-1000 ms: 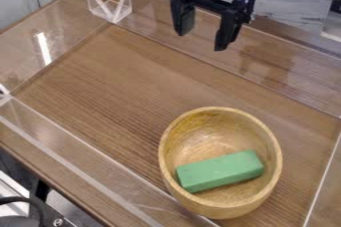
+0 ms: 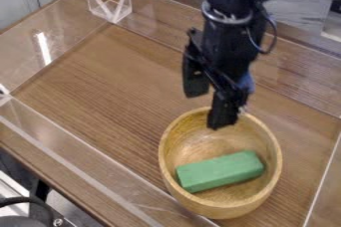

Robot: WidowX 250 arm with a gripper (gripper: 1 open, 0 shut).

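Note:
A wide tan bowl sits at the lower right, holding a green block. My dark gripper hangs over the back part of the bowl, its fingers spread open and pointing down. I see nothing held between them; the block lies in front of and below the fingers.
The wooden table is largely clear on the left. A small clear V-shaped plastic piece stands at the back left. A pale raised edge borders the back and left, and a dark cable shows at the bottom left corner.
My gripper has come down and toward the front from the back of the table, now reaching over the bowl. The bowl and green block have stayed in place.

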